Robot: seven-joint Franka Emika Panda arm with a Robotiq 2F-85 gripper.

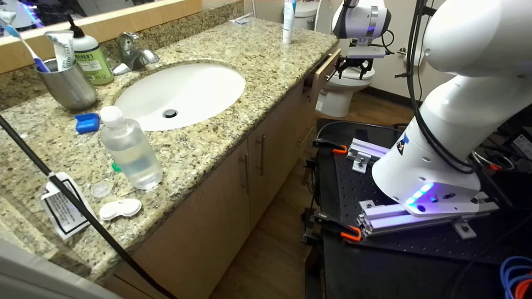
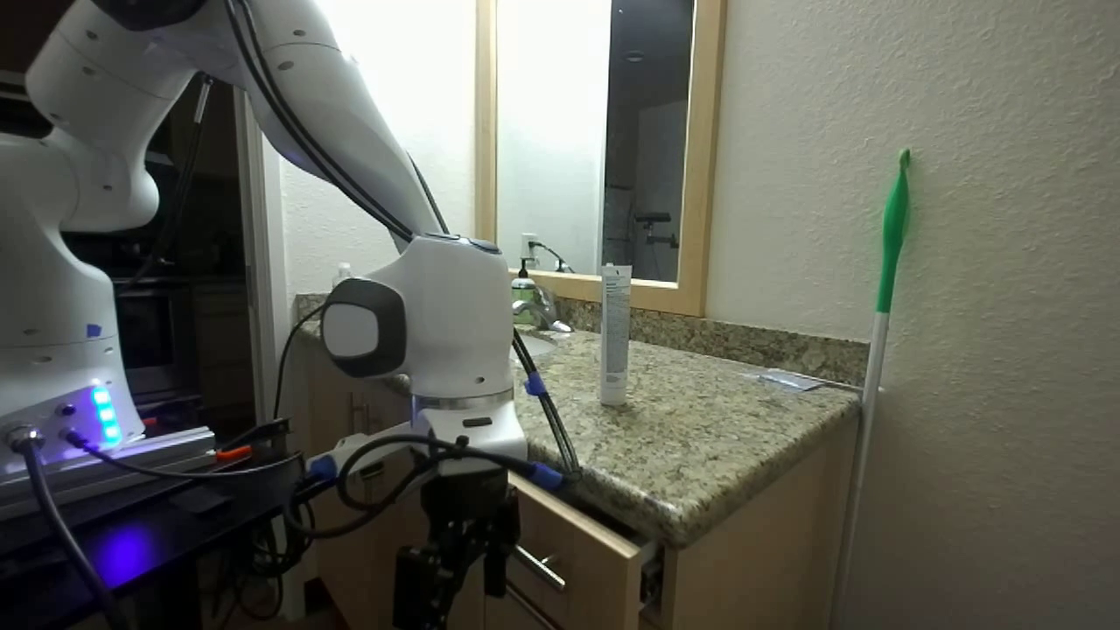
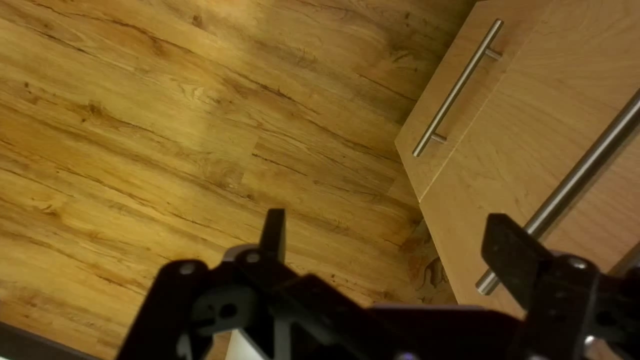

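Under the countertop's far end, a wooden drawer (image 2: 588, 562) stands partly pulled out, with a metal bar handle (image 2: 540, 567) on its front. My black gripper points down in front of that drawer. Its fingers are wide apart in the wrist view, with floor and part of a wooden drawer front visible between them. The right finger (image 3: 510, 255) overlaps the near end of a large bar handle (image 3: 576, 186); whether they touch I cannot tell. A second bar handle (image 3: 457, 90) shows on a lower wooden front. The drawer's inside is mostly hidden.
On the granite counter (image 1: 214, 134), a toothpaste tube (image 1: 288, 22) stands upright near the far end. A clear bottle (image 1: 130, 149), contact lens case (image 1: 120, 209) and metal cup (image 1: 70, 87) are around the sink (image 1: 184, 94). The wooden floor (image 3: 150, 150) beneath the gripper is clear.
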